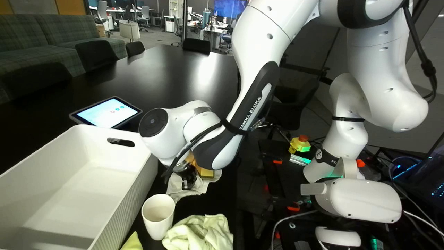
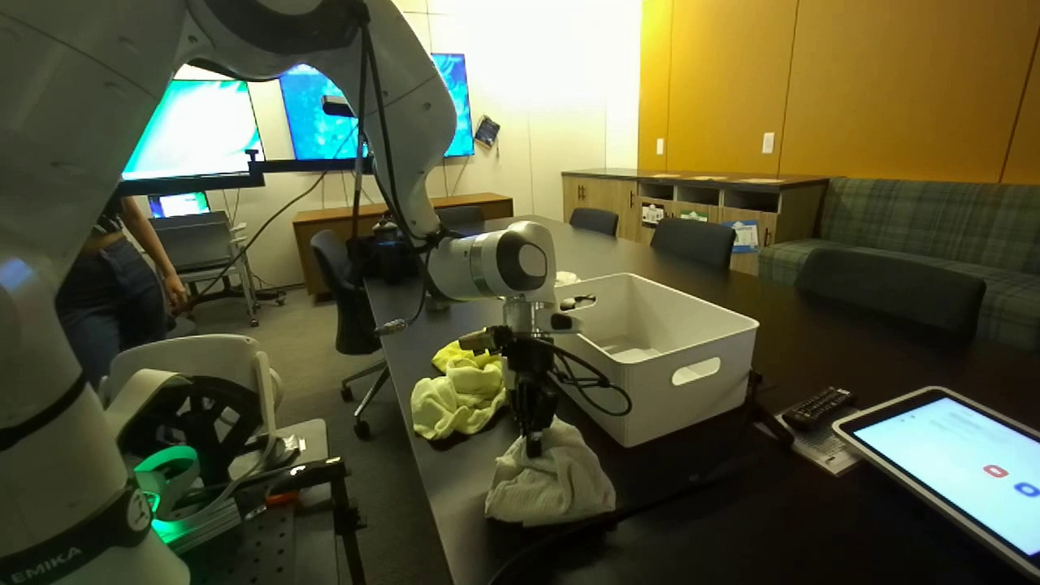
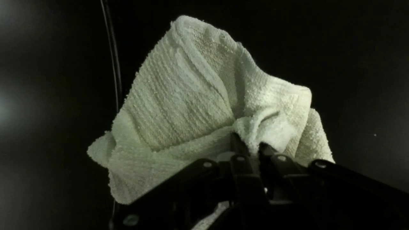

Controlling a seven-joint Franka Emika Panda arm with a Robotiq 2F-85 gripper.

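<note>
A crumpled white cloth [image 3: 180,99] fills the middle of the wrist view, lying on the dark table. My gripper is shut on a bunched fold of it, with cloth pinched between the dark fingertips. In exterior view 2 the gripper [image 2: 533,444] points down into the top of the white cloth [image 2: 561,483], whose lower part rests on the table. Exterior view 1 shows the cloth [image 1: 177,189] partly hidden behind the gripper and the arm's wrist.
A large white bin [image 1: 125,208], its visible inside empty, stands beside the gripper. Near it are a white cup [image 1: 158,216], a pale yellow-green towel [image 1: 202,233] and a brighter yellow cloth [image 1: 133,242]. A tablet [image 1: 107,112] lies behind the bin; a cable [image 3: 113,57] runs past the cloth.
</note>
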